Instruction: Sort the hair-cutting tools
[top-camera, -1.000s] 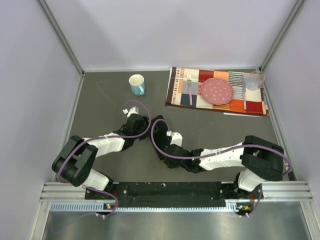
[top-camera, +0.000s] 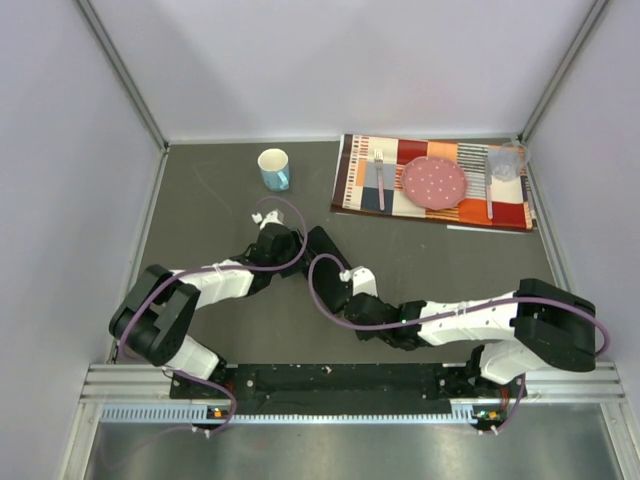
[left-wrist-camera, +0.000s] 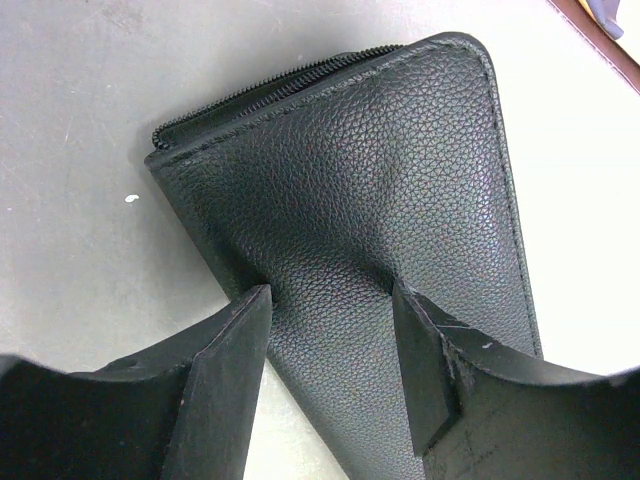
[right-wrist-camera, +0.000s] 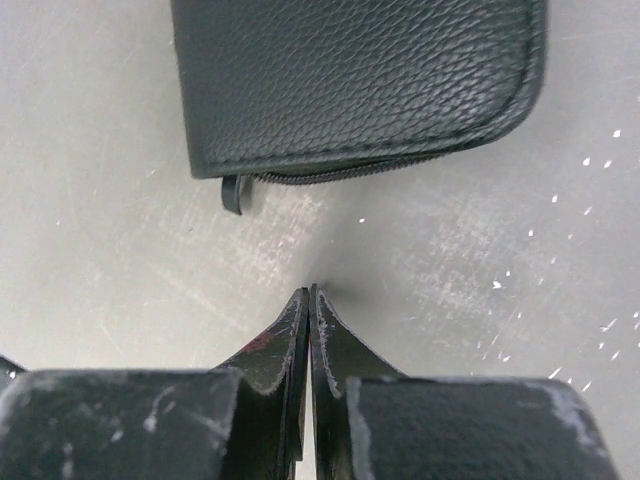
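A black leather pouch (top-camera: 325, 262) lies on the dark table between my two arms. Its zipped edge (left-wrist-camera: 290, 85) runs along the top in the left wrist view, slightly parted. My left gripper is shut on the pouch, with the leather bunched between its fingers. At the pouch's other end, in the right wrist view, a small zipper pull (right-wrist-camera: 232, 194) hangs from the zip. My right gripper is shut just short of that edge, its tips together and nothing between them. Whatever the pouch contains is hidden; no hair cutting tools show.
Behind the arms stands a light blue mug (top-camera: 274, 169). A patterned placemat (top-camera: 400, 196) at the back right bears a pink plate (top-camera: 434, 182), a fork (top-camera: 379, 180), a knife (top-camera: 489, 190) and a clear glass (top-camera: 507, 160). Bare table surrounds the pouch.
Both arms have shifted right, the right one farther and slightly toward the front. The pouch has moved a little right with the left gripper, and more of its front end shows.
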